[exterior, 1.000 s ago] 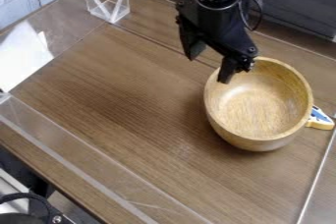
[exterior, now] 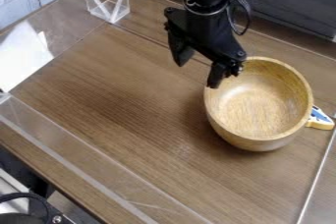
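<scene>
A black gripper (exterior: 199, 65) hangs open over the tabletop at the top centre, its fingers pointing down just above the left rim of a wooden bowl (exterior: 258, 110). Nothing shows between the fingers. The bowl is empty and sits at the right, with a white and blue object (exterior: 319, 120) poking out beside it on the right, partly hidden.
The bare wooden table (exterior: 118, 100) is mostly clear at the centre and left. A clear plastic holder (exterior: 108, 4) stands at the back left, and white paper (exterior: 19, 56) lies at the left edge. A dark board runs along the back.
The gripper has moved slightly down and to the left, toward the near side. The bowl has stayed where it was.
</scene>
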